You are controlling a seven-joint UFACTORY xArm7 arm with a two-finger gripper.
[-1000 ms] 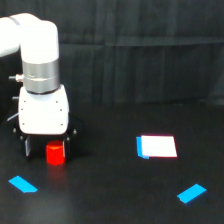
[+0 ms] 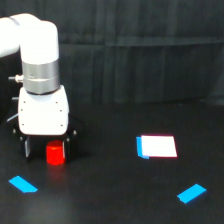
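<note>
A small red object is visible at the left, directly below the white hand of my gripper. The dark fingers are hard to make out against the black background. One finger seems to hang to the left of the red object. Whether either finger touches it cannot be seen, nor whether the object rests on the table or is raised.
A white rectangle with a red edge and a blue strip lies right of centre. Blue tape pieces mark the front left and front right. The black table between them is clear.
</note>
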